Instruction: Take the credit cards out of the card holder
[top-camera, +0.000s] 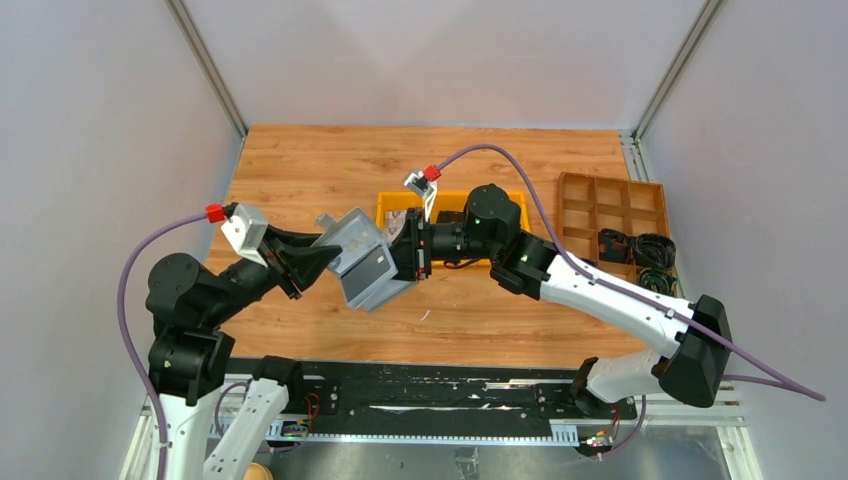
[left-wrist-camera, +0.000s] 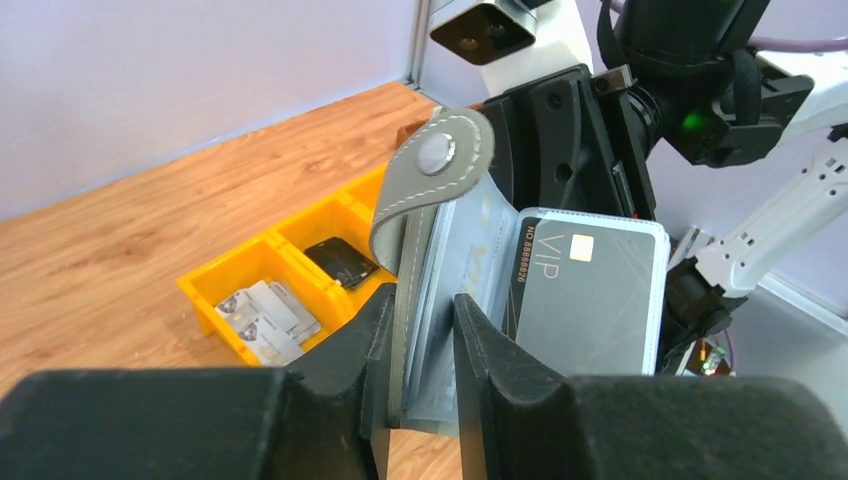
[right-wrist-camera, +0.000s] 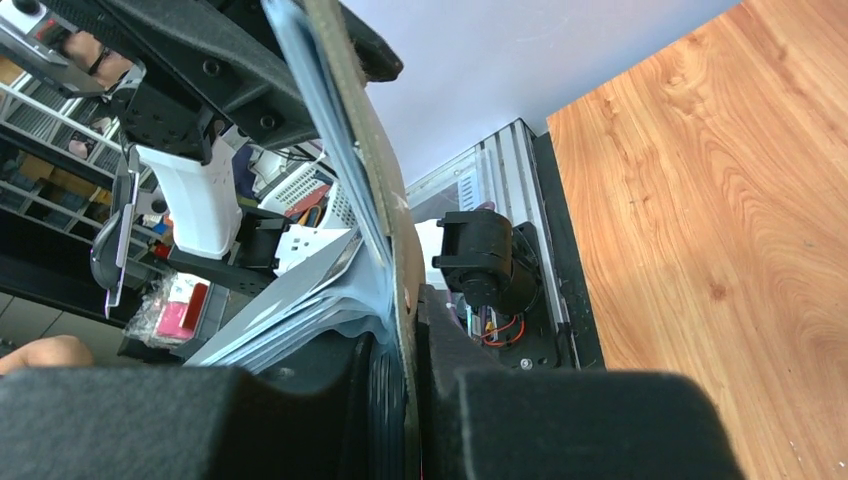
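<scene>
The grey card holder (top-camera: 360, 250) hangs opened out in the air between both grippers, its snap strap (left-wrist-camera: 430, 170) at the top in the left wrist view. My right gripper (top-camera: 405, 250) is shut on it; clear sleeves fan out above those fingers in the right wrist view. A card marked VIP (left-wrist-camera: 590, 290) sits in a clear sleeve. My left gripper (top-camera: 320, 262) is at the holder's free end, its fingertips around the cover and sleeve edges in the left wrist view; whether they grip cannot be told.
A yellow bin (left-wrist-camera: 230, 275) with cards and a dark item stands behind the holder on the wooden table (top-camera: 300, 170). A wooden compartment tray (top-camera: 590, 190) with cables is at the right. The front middle of the table is mostly clear.
</scene>
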